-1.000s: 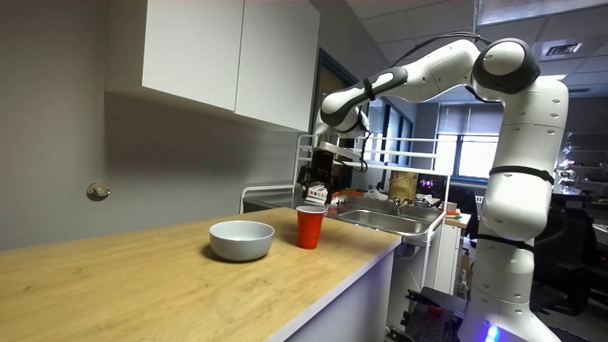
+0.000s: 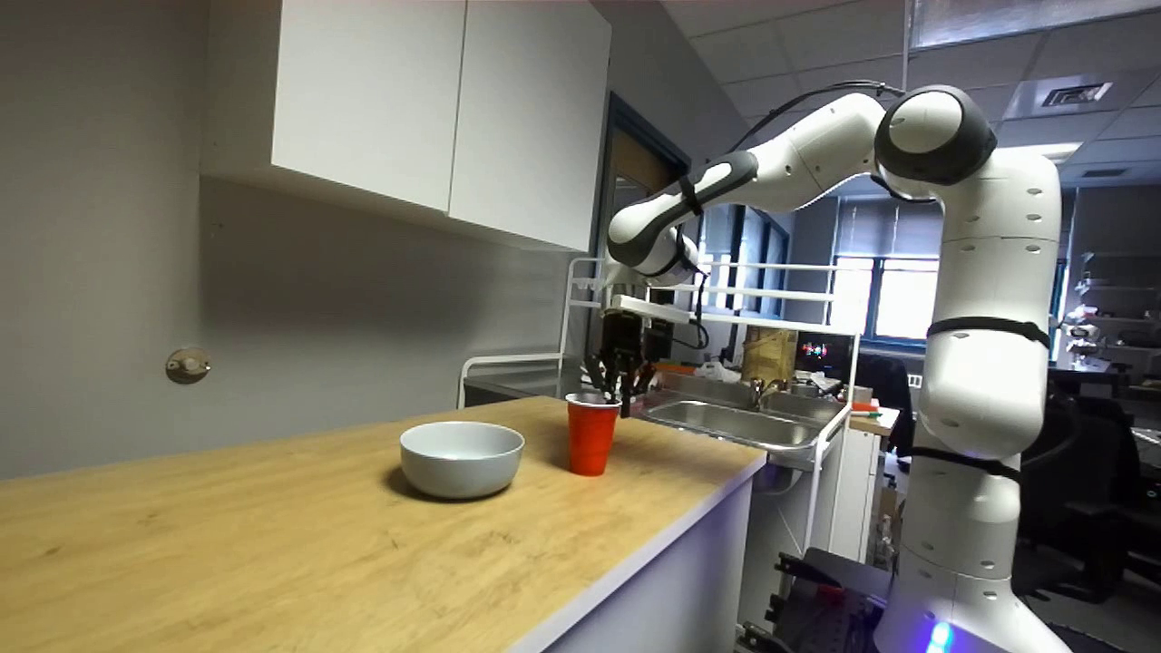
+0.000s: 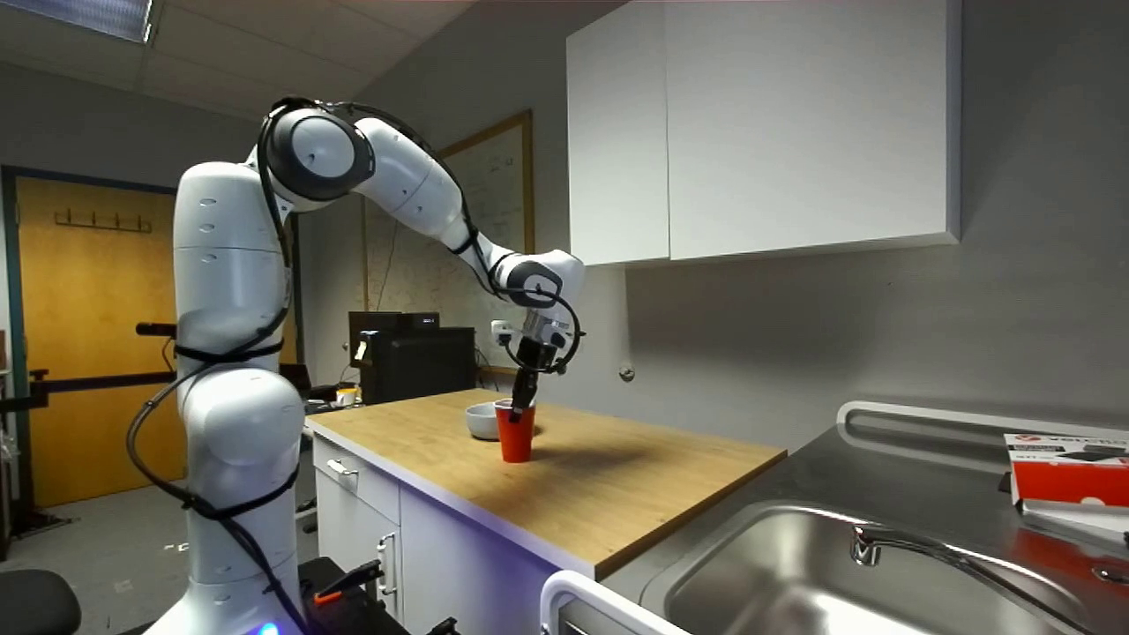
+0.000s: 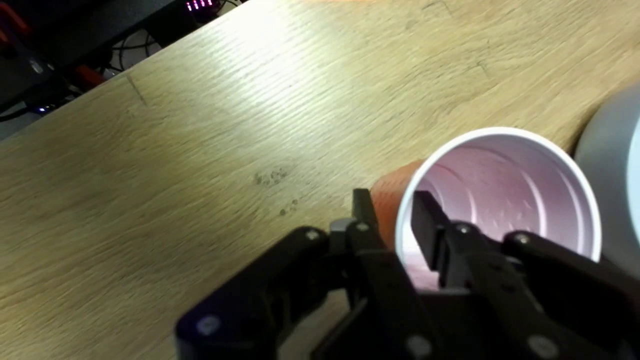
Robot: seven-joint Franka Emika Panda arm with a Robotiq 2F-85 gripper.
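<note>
A red cup [image 2: 590, 437] with a white rim and pale inside stands upright on the wooden counter [image 2: 326, 522]. My gripper has come down over the cup's near rim. In the wrist view, one of its fingers [image 4: 364, 210] is outside the wall and the other is inside the mouth. Gaps show between the fingers and the rim, so the fingers are part open, astride the wall. A grey bowl [image 2: 462, 462] sits close beside the cup, only partly visible at the wrist view's right edge.
A steel sink [image 3: 836, 571] with a tap adjoins the counter. White cabinets [image 3: 804, 127] hang above the worktop. The counter is bare on the far side of the bowl and towards the sink.
My gripper has lowered from above the cup to its rim, and its fingers have drawn closer together. Neither the cup nor the bowl has moved.
</note>
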